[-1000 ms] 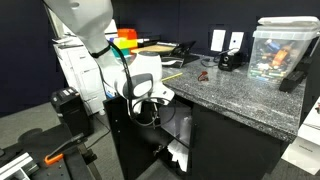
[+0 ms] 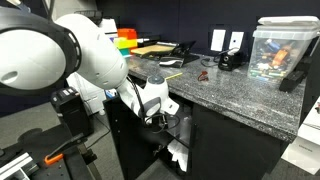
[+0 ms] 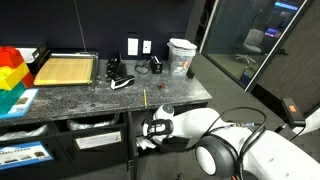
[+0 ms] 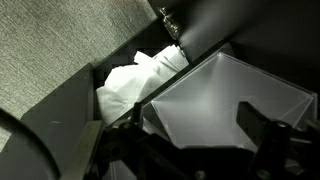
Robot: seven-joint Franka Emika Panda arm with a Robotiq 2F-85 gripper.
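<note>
A crumpled white cloth or paper [image 4: 140, 80] lies low in the open, dark compartment, beside a grey open box [image 4: 235, 105]. In exterior view 1 the white piece [image 2: 179, 155] shows below the counter. My gripper stands open over the box in the wrist view, its dark fingers wide apart and nothing seen between them. From outside, the white wrist of the arm [image 2: 152, 98] hangs at the counter's front edge above the compartment; the fingertips are hard to make out there.
The speckled counter [image 2: 225, 92] carries a lidded clear bin [image 2: 283, 52], a small black device [image 2: 232, 60] and a wooden board [image 3: 65, 70]. A dark upright panel [image 2: 135, 140] stands beside the compartment. Carpet [image 4: 60, 45] is open beyond it.
The arm has come down and stretched forward, its white links now lying lower across the view. The wrist has shifted a little right and down towards the compartment.
</note>
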